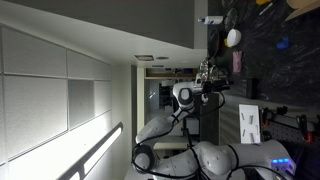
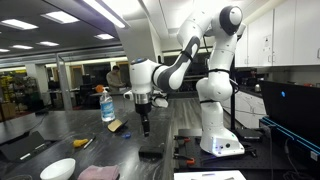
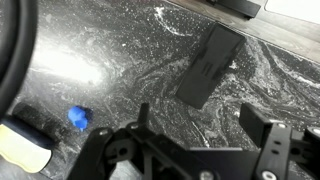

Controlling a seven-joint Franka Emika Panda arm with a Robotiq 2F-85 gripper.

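Observation:
A flat black rectangular block [image 3: 212,66] lies on the dark marbled table, just beyond my fingertips in the wrist view. My gripper is open, its fingers wide apart with nothing between them. In exterior view 2 the gripper [image 2: 145,131] points down above the table, with the black block [image 2: 150,156] below it. A small blue object [image 3: 78,117] sits to the left in the wrist view, close to a cream-and-black item [image 3: 25,145].
A water bottle [image 2: 106,108] stands toward the back, beside a tan piece [image 2: 117,127]. A white bowl [image 2: 60,167] is at the left. White paper [image 1: 249,123] and a black monitor [image 2: 288,112] lie toward the robot's side. Bare tabletop surrounds the block.

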